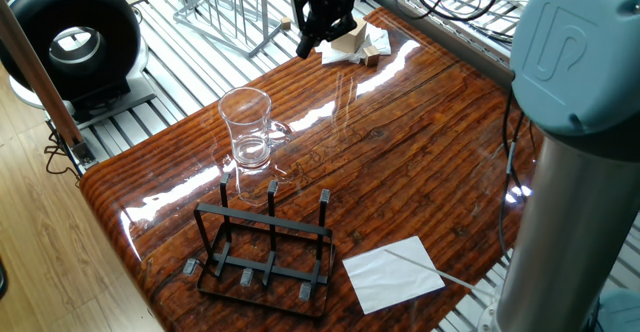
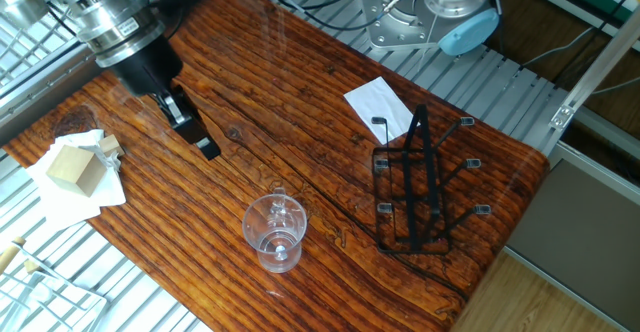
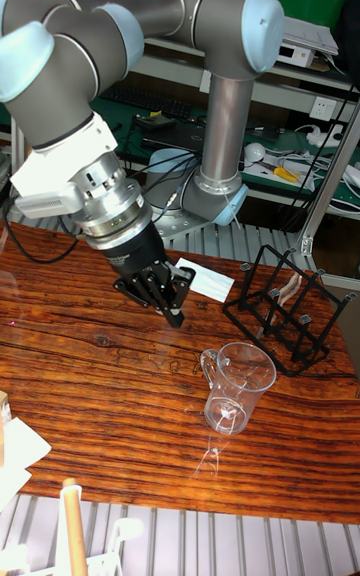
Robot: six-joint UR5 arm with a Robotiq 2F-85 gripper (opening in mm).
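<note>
A clear glass mug (image 1: 250,137) stands upright on the glossy wooden table (image 2: 300,102), its handle facing the robot's base side in the third view (image 3: 240,379). My black gripper (image 3: 176,304) hangs above the table, tilted downward and apart from the mug. In the second view the gripper (image 2: 200,137) is up and to the left of the mug (image 2: 275,227). No object shows at its fingertips, but how far the fingers stand apart is unclear. A black metal rack (image 1: 265,262) with upright prongs rests on the table, separate from the mug.
White paper (image 2: 380,109) lies flat near the rack. Wooden blocks (image 2: 77,170) sit on another white sheet at the opposite end of the table. A wire rack (image 1: 230,17) stands off the table's edge. Bare wood separates the mug from the blocks.
</note>
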